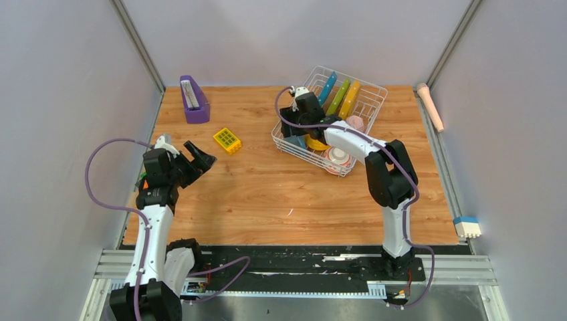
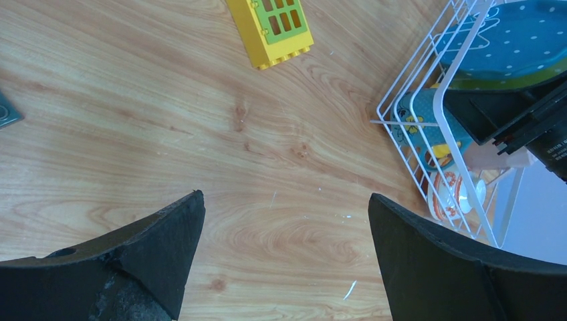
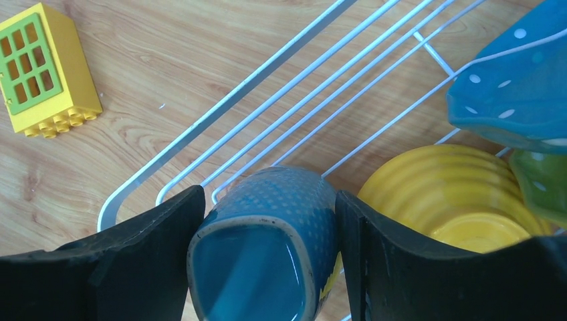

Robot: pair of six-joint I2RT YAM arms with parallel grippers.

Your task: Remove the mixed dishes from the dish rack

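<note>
The white wire dish rack stands at the table's back right. In it stand blue, green and yellow dishes, a yellow bowl, a pink item and a white-and-red dish. A blue cup is in the rack's near-left part. My right gripper has one finger on each side of that cup, close to its walls; whether both press on it is unclear. Off to the left, my left gripper hangs open and empty over the table.
A yellow toy block with a green grid lies left of the rack. A purple metronome-like object stands at the back left. The table's middle and front are bare. The rack's wire rim runs close beside my right gripper.
</note>
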